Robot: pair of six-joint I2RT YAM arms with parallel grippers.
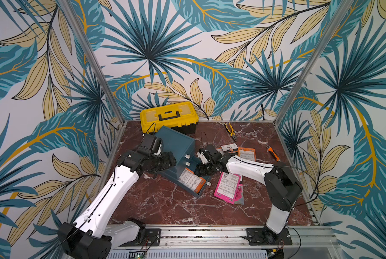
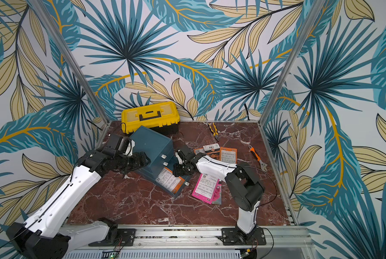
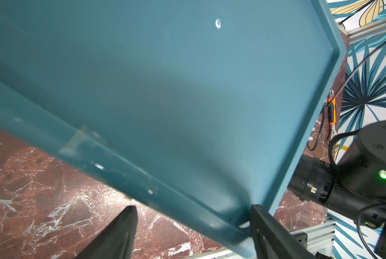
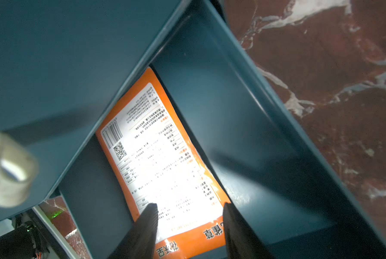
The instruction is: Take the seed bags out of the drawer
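Observation:
An orange-and-white seed bag (image 4: 162, 168) lies flat in the pulled-out lower drawer (image 4: 253, 146) of a blue cabinet (image 1: 171, 144). Over the drawer is my right gripper, its fingers apart above the lettered end of that bag, with nothing held. My left gripper stands open at the cabinet's top edge, its right finger (image 3: 262, 224) overlapping a corner in view; contact cannot be judged. Outside the drawer, pink seed bags (image 1: 226, 186) lie on the table, with orange seed bags (image 1: 247, 154) farther back, partly hidden by the right arm.
A yellow toolbox (image 1: 169, 114) stands behind the cabinet. Pliers (image 1: 231, 131) and an orange-handled wrench (image 1: 272, 153) lie at the back and right. The front of the marble table (image 1: 180, 213) is clear.

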